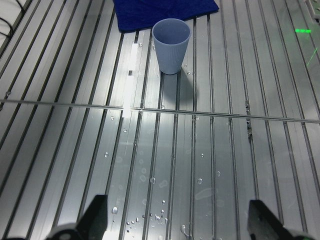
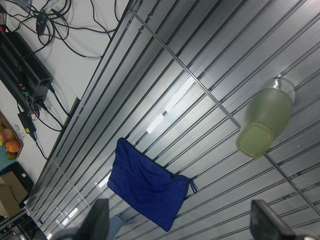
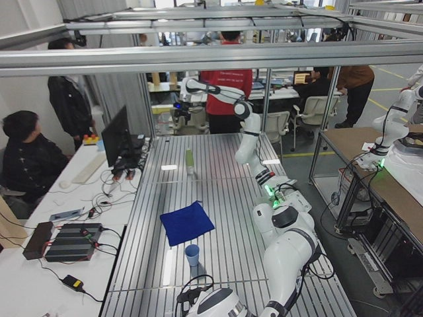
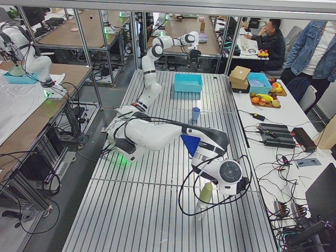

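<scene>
A blue-grey ribbed cup [image 1: 171, 45] stands upright on the slatted metal table [image 1: 60, 150], beside a folded dark blue cloth [image 3: 187, 223]. My left gripper is back from the cup, open, with bare slats and water drops between its fingers. A green bottle [image 2: 267, 115] stands on the table below my right gripper, which is raised over the far part and open, nothing between its fingers.
A teal bin [image 4: 188, 83] sits at the end of the table. A side desk holds black power units [image 3: 73, 242], cables, a monitor [image 3: 119, 135], boxes [image 4: 239, 79] and fruit [image 4: 265, 100]. The middle of the table is largely clear.
</scene>
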